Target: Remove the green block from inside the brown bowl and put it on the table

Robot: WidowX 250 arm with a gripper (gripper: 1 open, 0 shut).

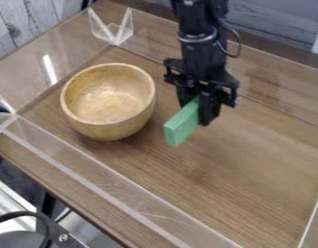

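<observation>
The green block (182, 124), long and tilted, is gripped at its upper end by my black gripper (198, 98), which is shut on it. Both are to the right of the brown bowl (84, 117), over the wooden table (239, 174). How high the block's lower end is above the surface I cannot tell. The bowl looks empty inside. My fingers partly cover the block's top.
A clear plastic piece (111, 29) stands at the far left behind the bowl. Transparent walls edge the table, and a black cable (32, 223) lies outside at the lower left. Bare table stretches to the right and front.
</observation>
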